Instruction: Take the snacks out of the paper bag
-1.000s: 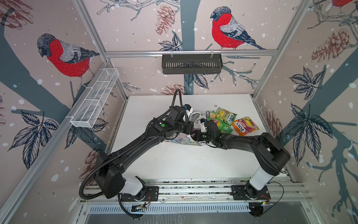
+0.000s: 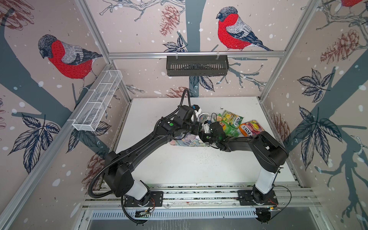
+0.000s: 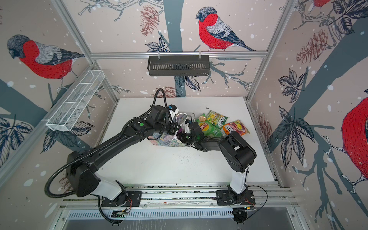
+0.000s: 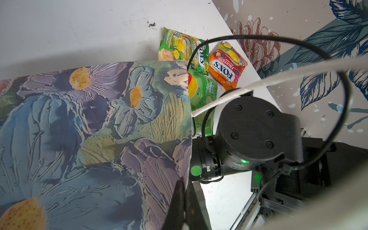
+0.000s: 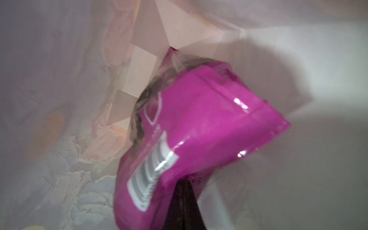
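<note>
The flower-printed paper bag (image 4: 95,126) lies on its side on the table; its printed wall fills much of the left wrist view. My left gripper is shut on the edge of the bag's mouth. Inside the bag, the right wrist view shows a magenta snack packet (image 5: 214,111) with a barcode. My right gripper is shut with its fingertips against this packet; no film is pinched between them. Outside the bag, to the right, lie a yellow-green FOX'S packet (image 2: 232,118), an orange FOX'S packet (image 2: 251,128) and a green packet (image 2: 228,129).
Bare white table (image 2: 191,164) stretches in front of the bag. A dark basket (image 2: 197,66) hangs on the back rail, and a white wire basket (image 2: 97,99) is fixed at the left. Both hands are close together at the bag's mouth.
The left arm has shifted right and slightly toward the back. On the right arm, the elbow has swung left while the fingertips also moved slightly left. Inside the bag, my right gripper closed at the magenta snack packet but did not get hold of it. The packets outside the bag look unmoved.
</note>
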